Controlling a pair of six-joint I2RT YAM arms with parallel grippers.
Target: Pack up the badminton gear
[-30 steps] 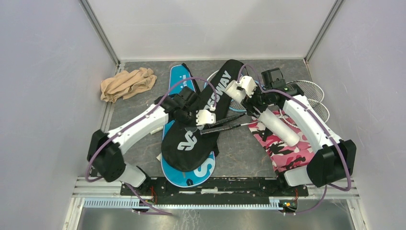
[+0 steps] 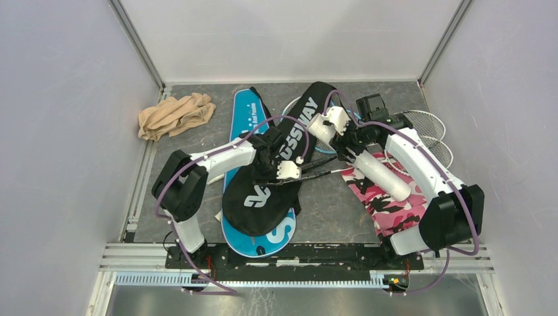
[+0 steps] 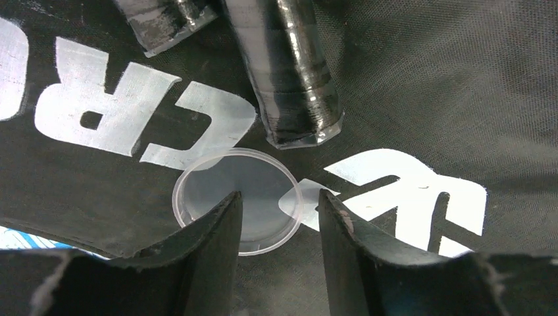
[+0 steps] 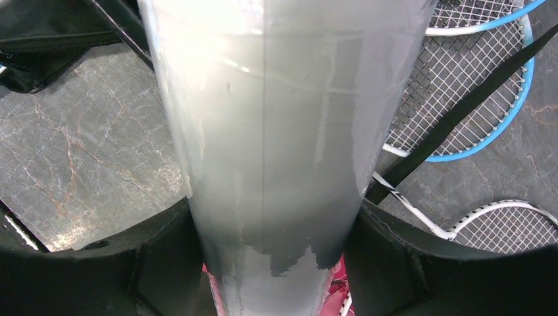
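Note:
A clear round lid (image 3: pixel 243 240) lies on the black racket bag (image 2: pixel 247 217), beside its white lettering. Over it is my left gripper, part open. One finger overlaps the lid in view, the other is just beyond its right rim, and whether they touch it I cannot tell. My right gripper is shut around the middle of a translucent shuttlecock tube (image 2: pixel 381 176), which slants across the right side in the top view. Two dark racket handles (image 2: pixel 304 178) rest with their ends on the black bag.
Under the black bag lies a blue bag (image 2: pixel 247 112). Rackets (image 2: pixel 428 122) spread at the right, above a pink camouflage cloth (image 2: pixel 395 220). A tan cloth (image 2: pixel 174 117) is at the back left. Bare grey floor (image 2: pixel 335 217) shows at the front centre.
My left arm has swung right and toward the back, its gripper moving lower over the black bag. Over the last second the right arm shifted slightly; the tube is still in its grip.

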